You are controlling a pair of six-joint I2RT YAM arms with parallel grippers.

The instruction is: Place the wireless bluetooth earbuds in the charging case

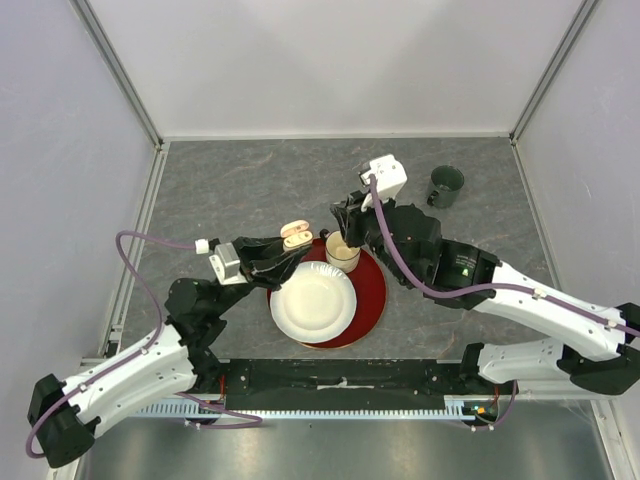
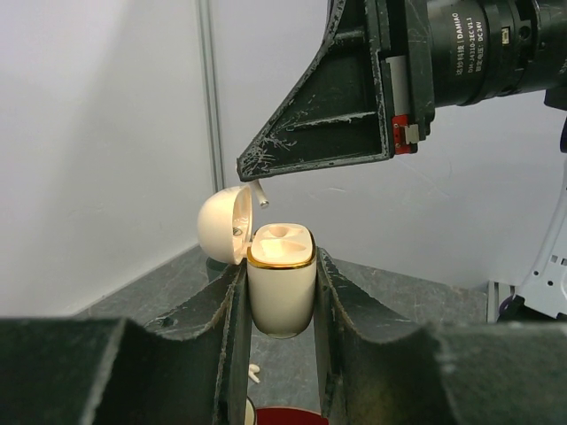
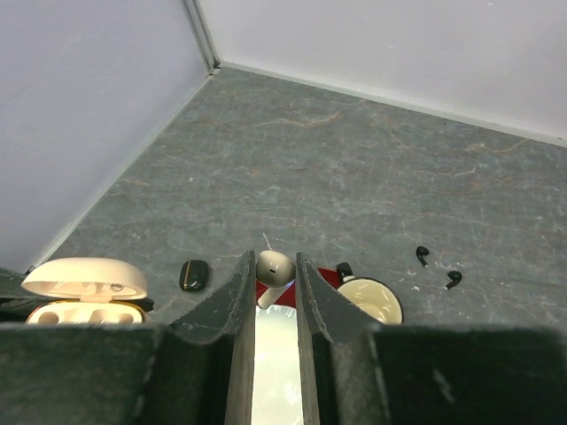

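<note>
My left gripper is shut on the cream charging case (image 2: 282, 301), which has a gold rim. Its rounded lid (image 2: 221, 226) stands open, and the sockets inside look bare. Shut on a white earbud (image 3: 275, 267), my right gripper holds it with the stem pointing down. In the left wrist view the earbud's stem (image 2: 260, 194) pokes out under the right fingers (image 2: 292, 146), above the case and apart from it. The right wrist view has the open case (image 3: 86, 312) at the lower left. From above, the right hand is right of and behind the case.
Below lie a white plate (image 1: 314, 302) and a cream mug (image 1: 343, 254) on a red round tray (image 1: 372, 290). A black case (image 3: 194, 275) and two black earbuds (image 3: 423, 256) rest on the grey table. A dark cup (image 1: 445, 186) stands at back right.
</note>
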